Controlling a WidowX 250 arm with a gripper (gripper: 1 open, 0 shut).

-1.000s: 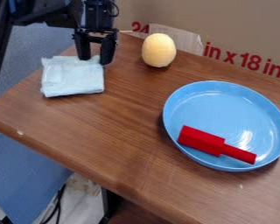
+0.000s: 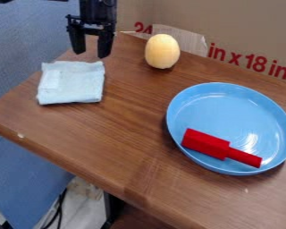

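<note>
My black gripper (image 2: 90,45) hangs at the top left of the camera view, its two fingers apart, just above and behind a folded white cloth (image 2: 71,85). Nothing shows between the fingers. The cloth lies flat on the wooden table (image 2: 133,152), near its left edge.
A yellow rounded object (image 2: 163,51) stands at the back. A blue plate (image 2: 229,116) on the right holds a red object (image 2: 211,148) with a handle. Cardboard walls line the back. The middle of the table is clear.
My gripper has risen and moved slightly left, away from the cloth. The cloth has shifted slightly.
</note>
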